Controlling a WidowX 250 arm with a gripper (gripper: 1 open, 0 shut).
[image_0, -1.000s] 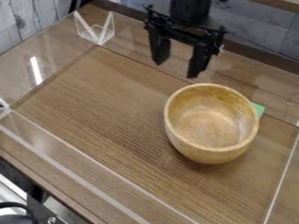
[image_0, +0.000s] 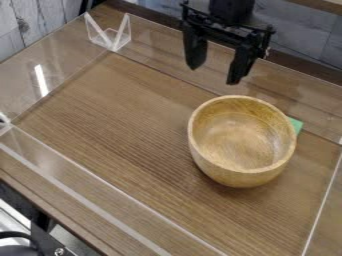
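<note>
My dark gripper (image_0: 217, 54) hangs over the back of the wooden table (image_0: 100, 140), above and behind a large pale wooden bowl (image_0: 241, 148) at the centre right. Its two fingers are spread apart and point down, with nothing visible between them. The bowl looks empty.
A small green object (image_0: 294, 125) lies at the right, partly behind the bowl. A white wire-like object (image_0: 110, 32) stands at the back left. A dark round part shows at the bottom-left corner. The left and front of the table are clear.
My gripper has risen toward the back of the table and shifted slightly right. The bowl and the other objects look unmoved.
</note>
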